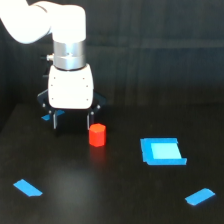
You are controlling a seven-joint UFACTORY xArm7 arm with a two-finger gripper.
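Note:
A red block (97,135) sits upright on the dark table, just right of and below my gripper (72,117). The gripper hangs from the white arm in the upper left, fingers open and apart, nothing seen between them. To the right lies a blue-edged square with a pale centre (164,151).
Short blue tape strips (28,188) lie at the front left, at the front right (200,196), and partly hidden behind the gripper at the back left. The middle and front of the table (110,190) are otherwise clear.

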